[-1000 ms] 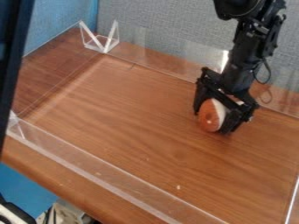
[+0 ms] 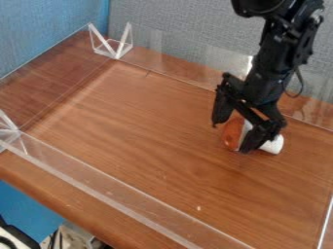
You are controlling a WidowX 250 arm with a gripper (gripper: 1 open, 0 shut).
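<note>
My black gripper [image 2: 240,122] hangs low at the right of the wooden table, its fingers spread over an orange object [image 2: 232,135] and a white object [image 2: 271,145] lying on the wood. The orange one is partly hidden behind the fingers, and the white one shows to the right beside and behind them. Whether the fingers touch either object I cannot tell.
The wooden table [image 2: 130,156] is clear at left and front, edged by transparent walls. Clear plastic brackets [image 2: 111,41] stand at the back left and left front corners. A grey textured wall is behind.
The gripper has risen slightly and spread over the objects since a second ago. The white piece now shows further to the right, and less of the orange one is visible.
</note>
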